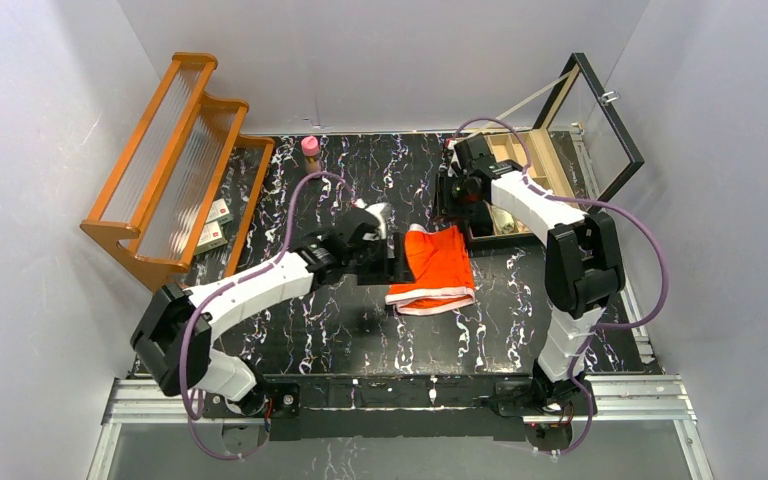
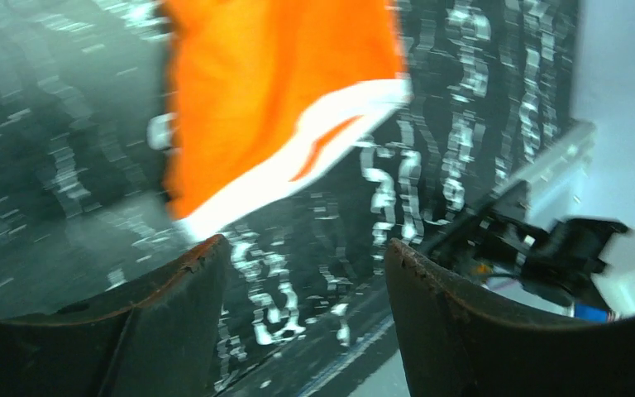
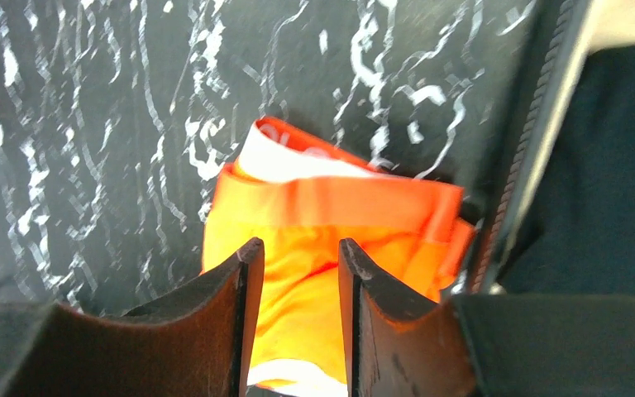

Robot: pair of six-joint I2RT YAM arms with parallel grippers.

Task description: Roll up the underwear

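The orange underwear with white bands [image 1: 438, 262] lies folded flat on the dark marbled table, its far edge close to the box. Over its left side stands my left gripper [image 1: 400, 262], open and empty; in the left wrist view the cloth [image 2: 281, 91] lies beyond its wide-apart fingers [image 2: 190, 285]. My right gripper [image 1: 443, 198] is beyond the cloth's far edge, by the box. From the right wrist view, its fingertips are parted part way, with nothing held between them, and the underwear [image 3: 322, 203] shows below, its far end folded over a white band.
An open wooden box [image 1: 505, 238] with a raised lid [image 1: 615, 130] stands at the right, close to my right gripper. At the left is a wooden shelf rack [image 1: 150, 180], with a pink-capped bottle [image 1: 311, 157] at the back. The table's front middle is free.
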